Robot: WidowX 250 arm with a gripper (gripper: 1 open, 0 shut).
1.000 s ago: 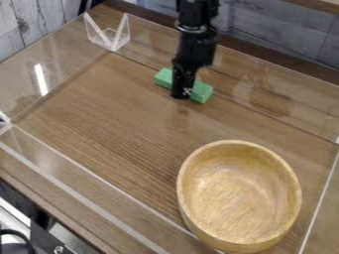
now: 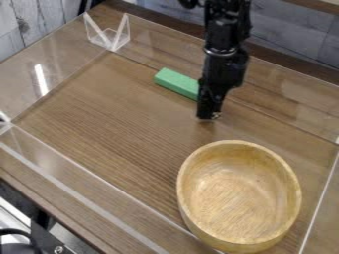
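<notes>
My gripper (image 2: 208,109) is low over the wooden table at the upper middle, shut, with nothing visible between its fingers. A green block (image 2: 176,83) lies just left of the gripper, its right end partly hidden behind it. Whether the two touch I cannot tell.
A large round yellow wooden bowl (image 2: 239,193) sits at the lower right. A clear plastic object (image 2: 110,33) stands at the back left. The wooden table (image 2: 93,129) is otherwise free across the left and middle.
My gripper has moved to the right, from over the middle of the green block to its right end, uncovering more of the block's left part.
</notes>
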